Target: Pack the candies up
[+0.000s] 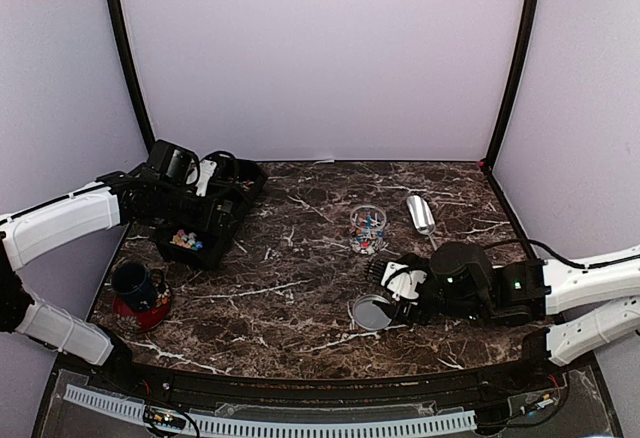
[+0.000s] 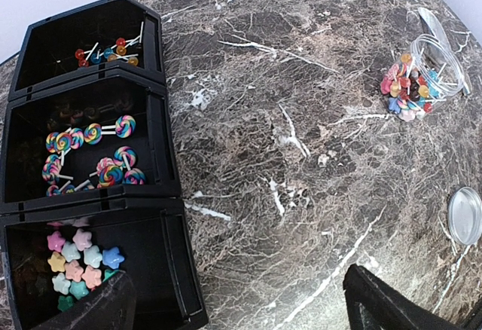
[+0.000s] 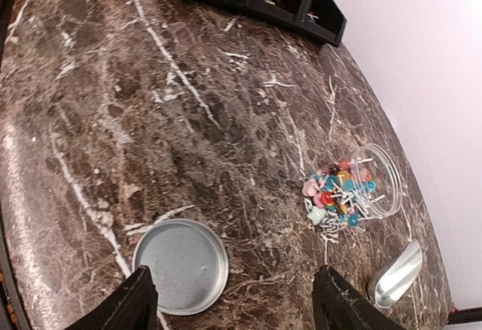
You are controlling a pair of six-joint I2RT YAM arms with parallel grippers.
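A clear jar filled with mixed candies stands in the middle of the table. Its round silver lid lies flat on the marble nearer the front. Above and just beside the lid, my right gripper hangs open, its fingers apart with nothing between them. At the left, black bins hold lollipops, swirl lollipops and star candies in separate compartments. Over these bins my left gripper is open and empty.
A metal scoop rests right of the jar. At the front left a dark mug sits on a red saucer. My right arm hides the white bowl in the top view. The marble between bins and jar is clear.
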